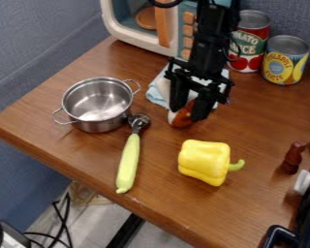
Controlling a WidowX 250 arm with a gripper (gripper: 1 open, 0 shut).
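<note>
My black gripper (190, 99) points down at the middle of the table, over a small reddish-brown object (182, 118) that lies by a light blue cloth (158, 87). The object is partly hidden by the fingers; I cannot tell whether they hold it. A steel pot (98, 103) stands to the left, with a metal scoop with a yellow-green handle (128, 163) and a yellow pepper (203, 161) nearer the front.
A tomato can (246, 44) and a yellow can (285, 60) stand at the back right, beside a toy microwave (132, 19). A small brown bottle (293, 158) and dark items line the right edge. The left front of the table is clear.
</note>
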